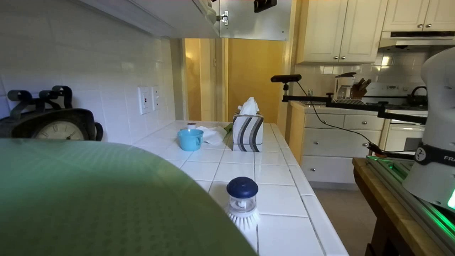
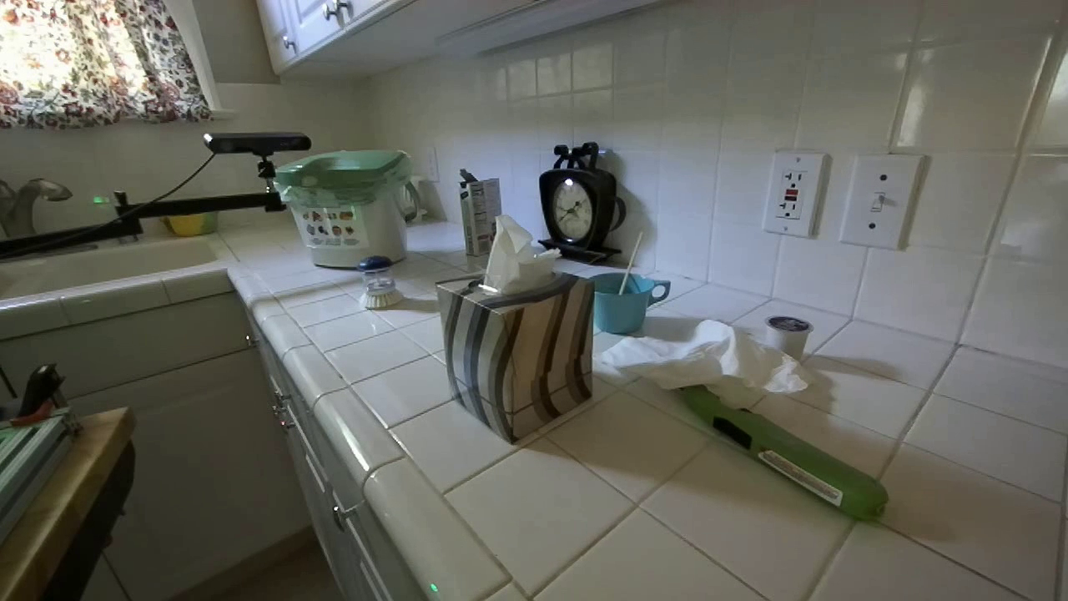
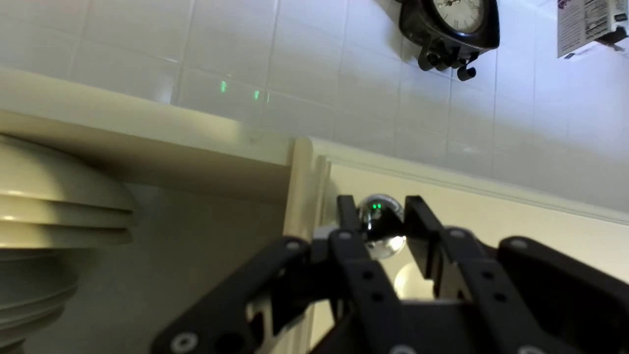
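In the wrist view, a shiny round metal knob (image 3: 380,245) on a cream cabinet door (image 3: 466,212) sits between the black fingers of my gripper. The gripper is shut on the knob. Left of that door the cabinet stands open, with stacked pale dishes (image 3: 59,197) inside. Exterior view 1 shows an open cabinet door (image 1: 256,25) at the top with its hinge; a small black part of the arm or gripper is in front of it, mostly cut off by the frame. Exterior view 2 does not show the gripper.
Below on the tiled counter are a striped tissue box (image 2: 521,340), a blue cup (image 2: 621,304), a dish brush (image 2: 378,284), a green tool (image 2: 791,456) and a black clock (image 2: 578,205). A white bin with a green lid (image 2: 345,210) stands towards the sink.
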